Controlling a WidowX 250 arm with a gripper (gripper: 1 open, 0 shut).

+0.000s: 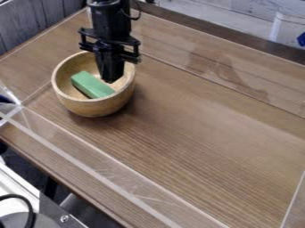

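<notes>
A wooden bowl (81,104) sits on the left part of the wooden table, holding a green block (89,85). My black gripper (111,75) hangs over the bowl's back right portion, just beside the block, its fingers pointing down. It looks shut, with nothing visible held; whether it touches the block is not clear.
The wooden table (202,151) is mostly bare across the middle and right. Its left edge runs near the bowl, with dark cables below at lower left. A white object stands at the back right corner.
</notes>
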